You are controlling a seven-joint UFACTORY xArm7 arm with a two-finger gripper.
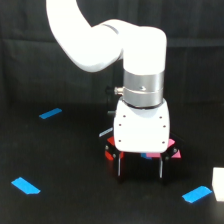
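Note:
The white robot arm reaches down from the top centre to my gripper (140, 170), whose two thin fingers point downward over the dark table (80, 190). Behind and beside the gripper housing are a red object (112, 152), a pink object (175, 152) and a small blue piece, all partly hidden by it. Whether anything sits between the fingertips cannot be made out.
Blue tape strips (25, 185) mark the table at the near left, with others at the back left (50, 113) and near right (197, 194). A white object (218, 185) stands at the right edge. The left side is otherwise clear.

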